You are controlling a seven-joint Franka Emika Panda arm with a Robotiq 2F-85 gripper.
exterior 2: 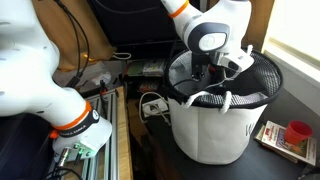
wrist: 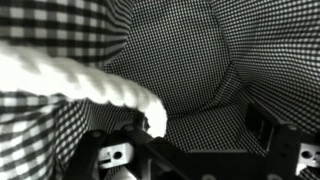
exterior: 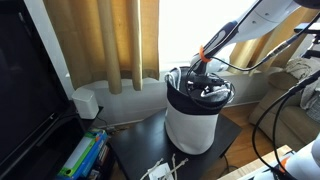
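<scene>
A tall basket (exterior: pixel 192 128) with a white body and a dark mesh top stands on the dark table. White rope handles (exterior 2: pixel 226 100) show at its rim. My gripper (exterior 2: pixel 212 76) points down into the basket's mouth, its fingertips partly hidden by the rim and the dark lining. From the wrist, the checked lining (wrist: pixel 180 60) fills the view. A thick white rope (wrist: pixel 85 80) comes in from the left and ends near the left finger. The gripper is open, its fingers wide apart, and I see nothing between them. The basket's bottom appears empty.
A red cup (exterior 2: pixel 298 132) stands on a small stack to one side of the basket. White cords (exterior: pixel 160 170) lie on the table in front. Behind the basket are the curtain (exterior: pixel 103 40) and wall. Bright-coloured cases (exterior: pixel 82 155) sit at the left.
</scene>
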